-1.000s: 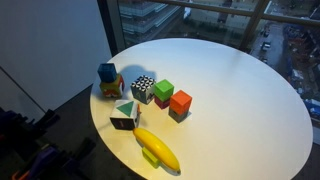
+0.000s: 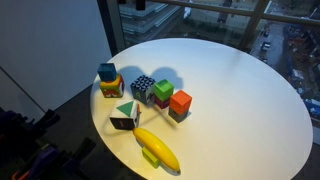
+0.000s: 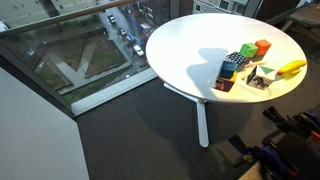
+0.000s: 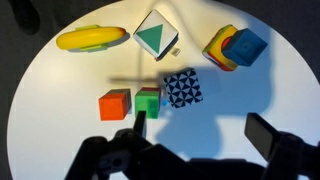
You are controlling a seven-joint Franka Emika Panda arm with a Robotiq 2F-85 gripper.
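Observation:
My gripper stands open above the round white table (image 4: 70,145), with bare tabletop showing between its fingers. In the wrist view, an orange-red block (image 4: 114,105), a green block (image 4: 147,101) and a black-and-white patterned block (image 4: 183,88) sit in a row ahead of the fingers. Farther off lie a yellow banana (image 4: 88,38) and a white block with a green triangle (image 4: 155,34). A dark blue block (image 4: 244,47) rests on a yellow-and-red block (image 4: 217,50). From exterior view 1, the gripper (image 2: 66,138) appears at the top edge, apart from every object.
A yellow-green block (image 2: 150,157) lies against the banana's side. Much of the tabletop (image 2: 245,95) is bare on the right in exterior view 1. Windows (image 3: 95,45) and a white wall (image 3: 35,125) stand beyond the table.

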